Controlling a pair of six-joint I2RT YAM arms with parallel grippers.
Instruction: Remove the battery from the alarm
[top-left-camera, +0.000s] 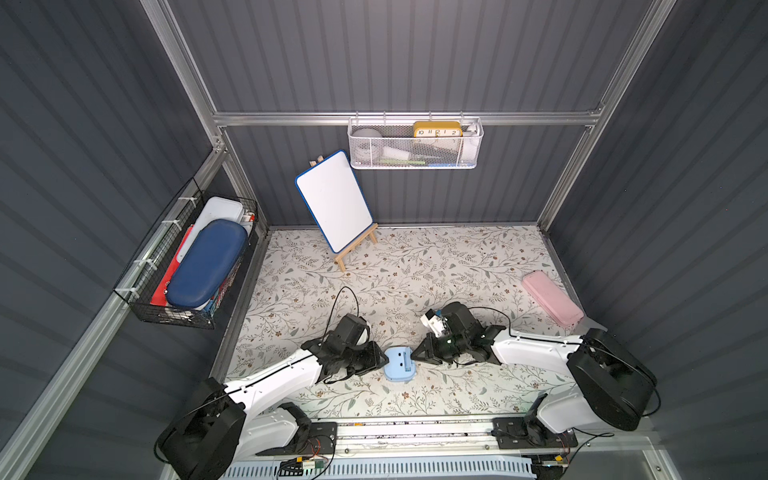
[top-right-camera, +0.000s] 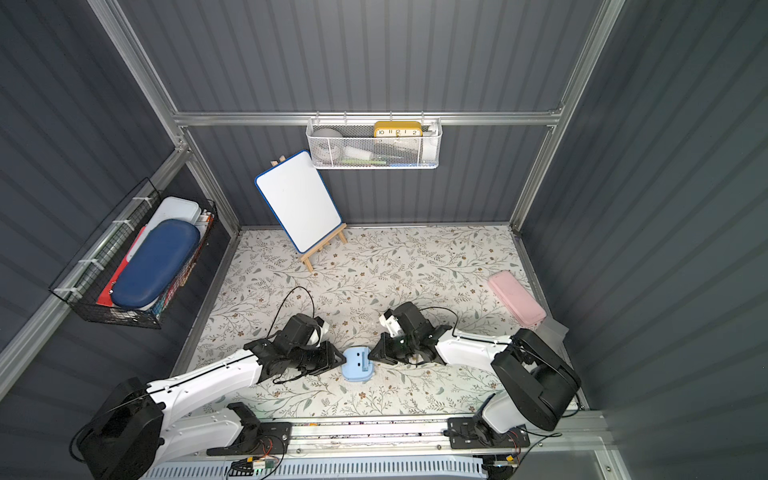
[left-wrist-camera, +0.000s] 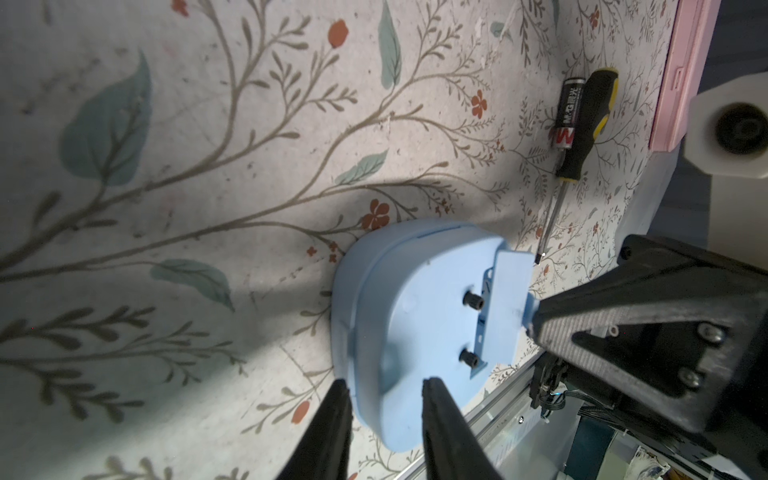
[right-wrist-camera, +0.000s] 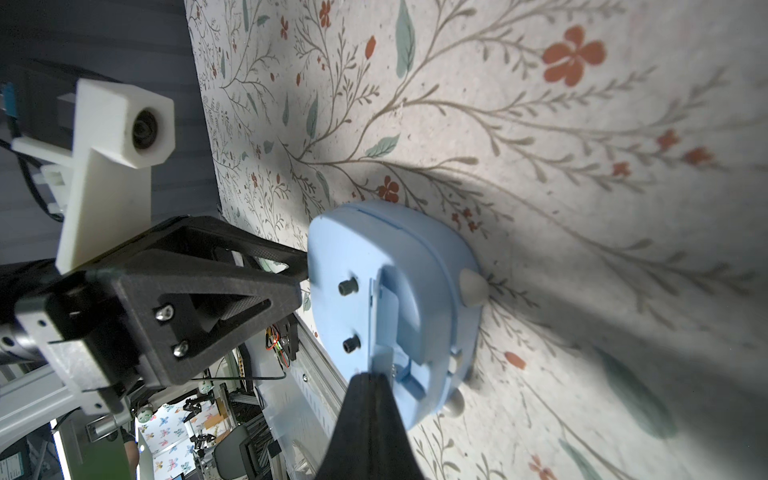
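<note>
The light blue alarm stands on the patterned table between my two grippers. Its face shows two black screws and a slot with a small raised flap, with some metal inside. My left gripper is part open at the alarm's near side; whether it touches is unclear. My right gripper is shut at the slot's lower end, with nothing visible between its fingers. In the left wrist view a loose battery lies beside a yellow-black screwdriver.
A pink case lies at the right. A whiteboard on an easel stands at the back left. Wire baskets hang on the back and left walls. The middle and back of the table are mostly clear.
</note>
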